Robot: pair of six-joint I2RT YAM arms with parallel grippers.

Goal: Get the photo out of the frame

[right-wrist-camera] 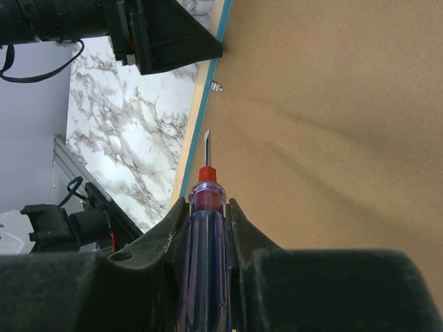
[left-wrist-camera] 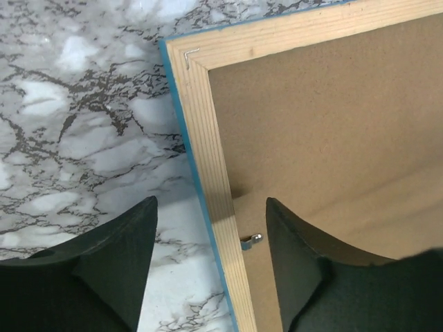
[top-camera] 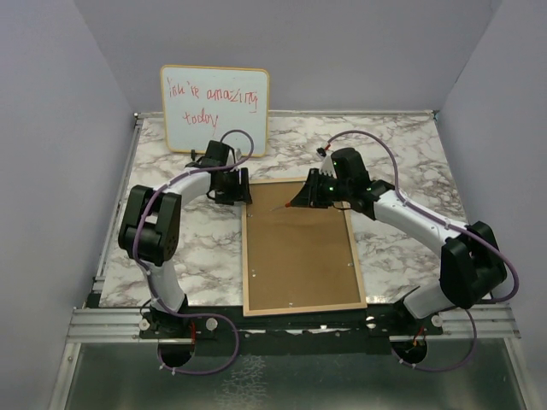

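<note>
The picture frame (top-camera: 301,309) lies back up, its wooden border around a brown backing board (top-camera: 301,256). No photo shows. Small metal tabs sit along the inner edge; one tab (left-wrist-camera: 251,241) is close by my left gripper. That gripper is part open over the left border near the frame's top-left corner, one finger on each side of the border, nothing held between them. My right gripper is shut on a screwdriver (right-wrist-camera: 207,198) with a red collar. The thin blade (right-wrist-camera: 207,147) points left over the backing board, toward the left border.
A whiteboard (top-camera: 215,109) with red handwriting stands behind the frame on the left. Marble-patterned table surface (top-camera: 402,154) is free to the right and left of the frame.
</note>
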